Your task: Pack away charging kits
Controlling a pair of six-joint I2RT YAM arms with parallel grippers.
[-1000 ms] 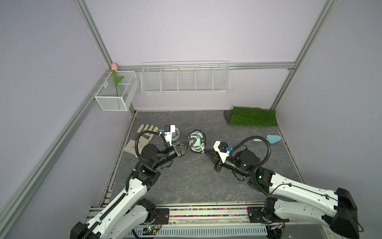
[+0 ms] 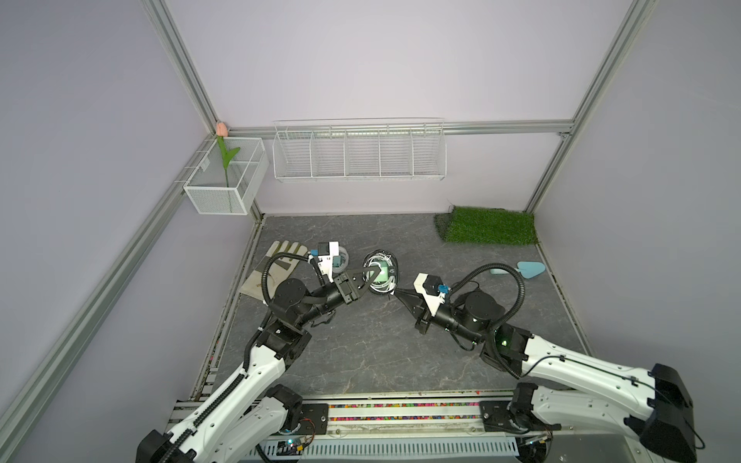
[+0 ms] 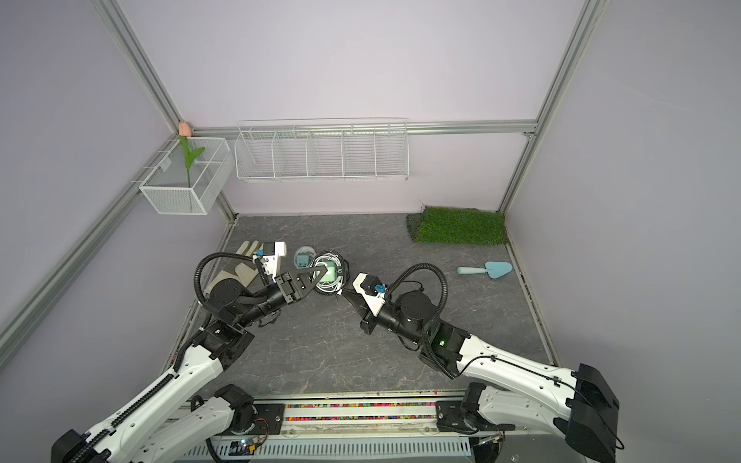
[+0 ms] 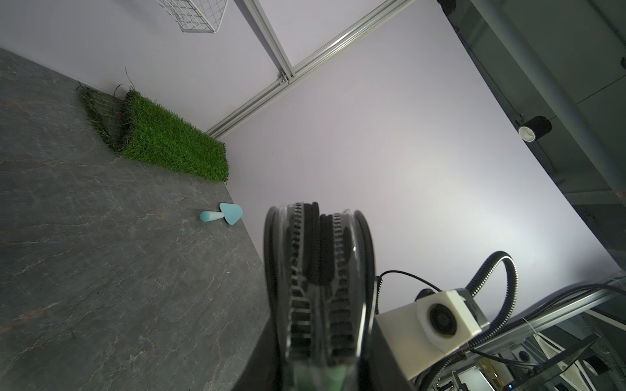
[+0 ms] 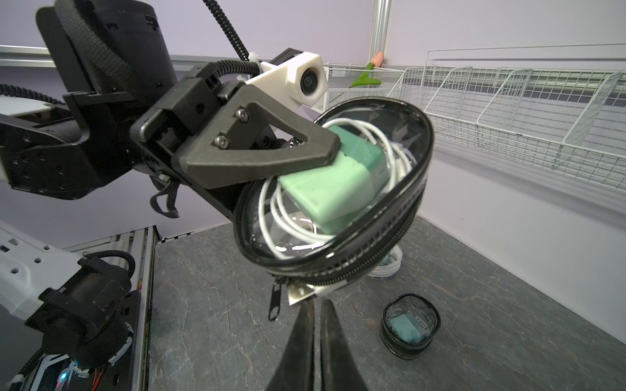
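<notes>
My left gripper (image 2: 376,270) is shut on a round clear pouch with black zipped trim, which is off the floor and tilted. Inside this pouch (image 5: 355,189) show a mint-green charger (image 5: 339,176) and coiled white cable. A black zipper pull (image 5: 275,303) hangs from its lower rim. A white cable end (image 5: 301,291) with a metal tip sticks out under the rim. My right gripper is shut at this cable end, its blurred fingertips close together. Edge-on in the left wrist view, the pouch (image 4: 303,260) shows parted zipper teeth and covers the left fingertips.
Another pouch with a teal block (image 5: 407,327) and a white-rimmed round item (image 5: 390,264) lie on the floor. A glove (image 2: 274,270) is at left, grass mat (image 2: 491,226) and blue trowel (image 2: 531,269) at right. A divided wire rack (image 2: 359,152) hangs on the back wall.
The left arm and pouch hold still.
</notes>
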